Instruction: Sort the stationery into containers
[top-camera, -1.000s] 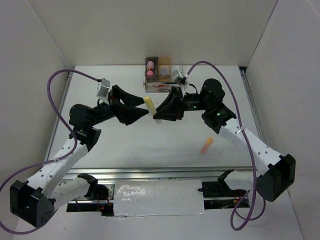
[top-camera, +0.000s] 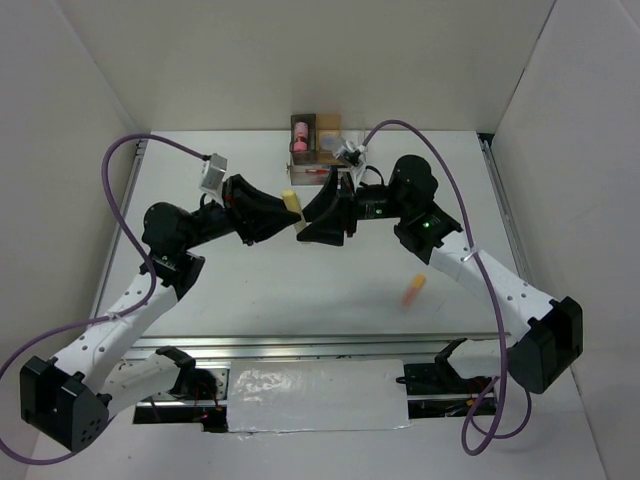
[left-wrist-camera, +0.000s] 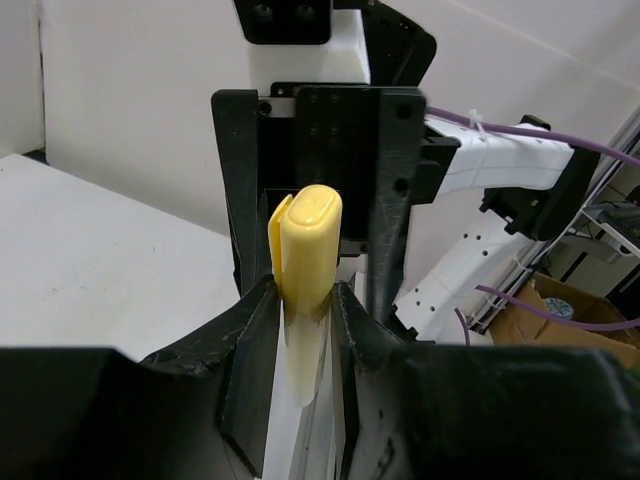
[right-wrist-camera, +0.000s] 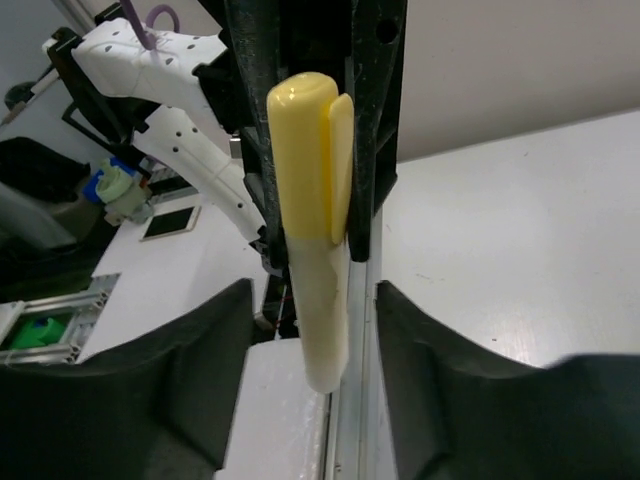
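A yellow highlighter with a pale lower body is held upright between the two grippers in mid-air. My left gripper is shut on it, as both wrist views show. My right gripper surrounds it with its fingers parted; in the left wrist view they stand either side of the highlighter. An orange marker lies on the table at the right. At the back stands a divided organizer with pink items, a round item and pens in its compartments.
The white table is mostly clear at the front and left. Side walls and a back wall enclose it, and metal rails run along its edges.
My left gripper has come right and shut on the highlighter. My right gripper, which held it a second ago, has moved slightly left and its fingers have parted.
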